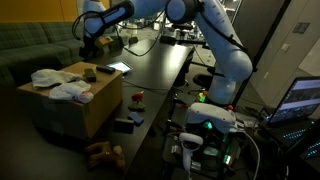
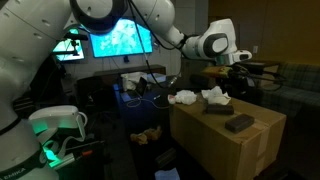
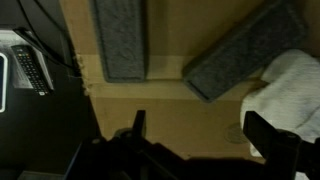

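My gripper is open above the cardboard box (image 2: 212,145), with nothing between its fingers. In the wrist view, one dark grey block (image 3: 121,40) lies upper left, lengthwise up the frame. The other dark block (image 3: 245,52) lies slanted at upper right, close to a crumpled white cloth (image 3: 290,98). Both blocks are beyond the fingertips. Exterior view 2 shows the block nearer the cloth (image 2: 215,108) and the separate block (image 2: 240,123) on the box top, below the gripper.
A second white cloth (image 2: 183,97) is on the box. To the left in the wrist view, a black remote (image 3: 32,68) and cables lie off the box. A sofa (image 1: 40,45) stands behind; a laptop (image 1: 298,105) is at far right.
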